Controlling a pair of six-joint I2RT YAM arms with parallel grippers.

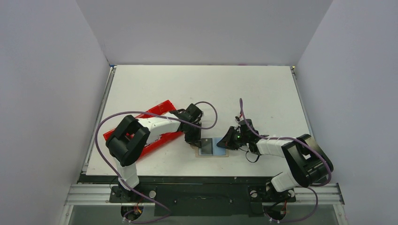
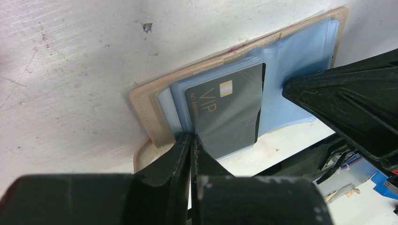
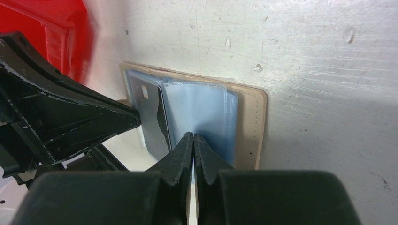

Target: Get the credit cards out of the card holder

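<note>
An open card holder with a tan cover lies flat at the table's front middle. Its clear blue sleeves fan out to both sides. In the left-hand sleeve sits a dark grey card marked VIP, its right edge bare at the sleeve's mouth. My left gripper is shut, tips touching the sleeve near the card's lower left. My right gripper is shut as well, tips against the blue sleeves on the other half. Neither shows anything between its fingers.
A red tray stands to the left, partly under my left arm. Both grippers are close together over the holder. The table's back half is bare.
</note>
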